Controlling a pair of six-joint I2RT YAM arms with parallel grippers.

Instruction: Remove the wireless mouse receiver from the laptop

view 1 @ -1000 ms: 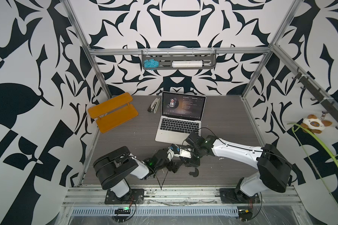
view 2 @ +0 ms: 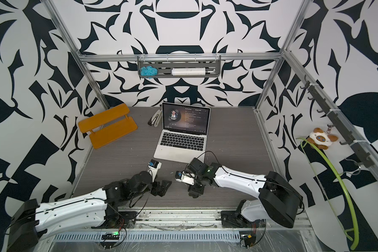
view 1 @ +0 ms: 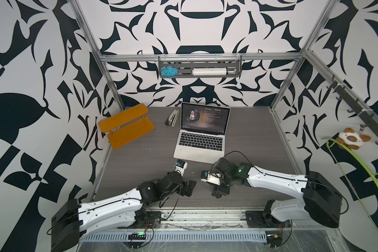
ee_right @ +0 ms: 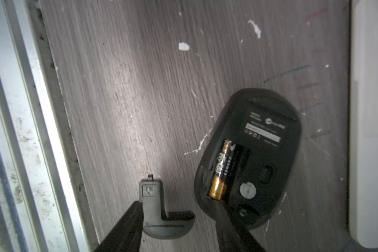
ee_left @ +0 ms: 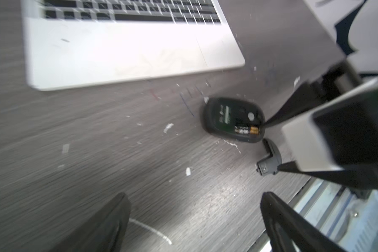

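A dark mouse (ee_right: 256,168) lies upside down on the table, its battery bay uncovered with one battery (ee_right: 223,170) in it. Beside it rests the mouse's loose grey battery cover (ee_right: 166,214). My right gripper is open, its fingertips near the cover and the mouse's lower end, holding nothing. In the left wrist view, the mouse (ee_left: 234,119) and cover (ee_left: 269,158) lie beyond my open left gripper, with bare table between its fingers. The laptop (view 1: 201,140) stands open behind both grippers. I cannot make out a receiver plugged into it.
A stapler (view 1: 172,118) lies left of the laptop, and an orange stand (view 1: 128,126) stands farther left. A metal rail (ee_right: 33,126) runs along the table's front edge. The table right of the laptop is clear.
My left arm has drawn back and its gripper has moved up and left, away from the right one. The right arm moved right and toward the front edge, over the battery cover.
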